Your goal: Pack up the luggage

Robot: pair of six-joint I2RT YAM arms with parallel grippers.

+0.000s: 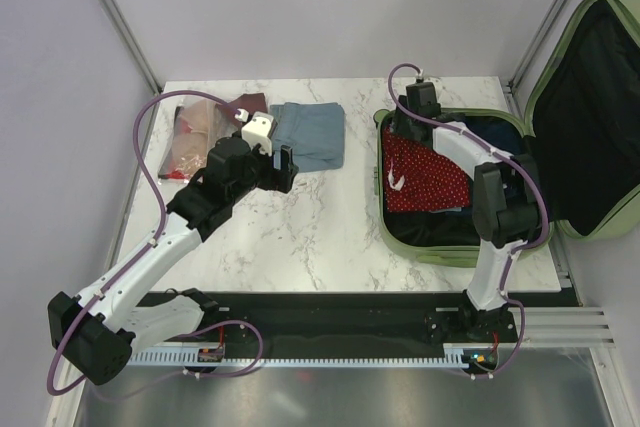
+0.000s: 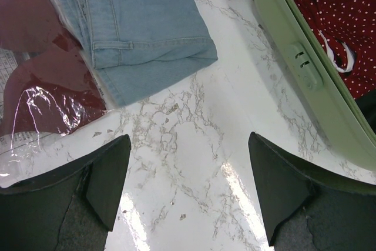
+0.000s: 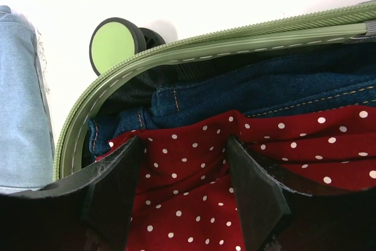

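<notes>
The green suitcase (image 1: pixel 440 256) lies open on the right, holding a red polka-dot cloth (image 1: pixel 425 187) and dark jeans (image 3: pixel 311 74). My right gripper is open over the upper-left corner of the suitcase, its fingertips down at the red cloth's upper edge. My left gripper hangs open over bare table left of the suitcase. Beyond it lie folded light-blue jeans (image 2: pixel 147 22) and a clear bag (image 2: pixel 53 104) with dark red items inside, at the back left.
The suitcase lid (image 1: pixel 585 107) stands open against the right side. The middle and front-left of the white marble table (image 1: pixel 320 237) are clear.
</notes>
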